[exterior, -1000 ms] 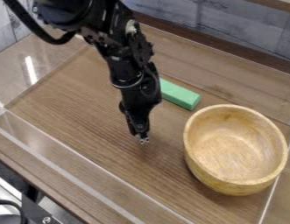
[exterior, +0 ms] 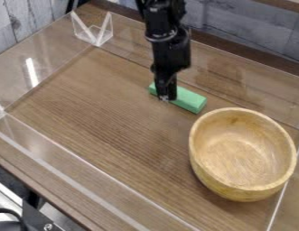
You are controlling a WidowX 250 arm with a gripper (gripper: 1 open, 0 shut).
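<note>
My black gripper (exterior: 165, 92) is shut, its tip low over the left end of a green block (exterior: 182, 100) near the middle of the view. I see nothing held between the fingers; whether the tip touches the block I cannot tell. The block lies flat on the wooden table (exterior: 91, 126).
A large pale wooden bowl (exterior: 242, 158) sits at the right, just below the block. A clear, angular object (exterior: 94, 29) stands at the top left. The left and lower parts of the table are bare.
My gripper has moved away toward the back of the table, from the open wood left of the bowl to the green block.
</note>
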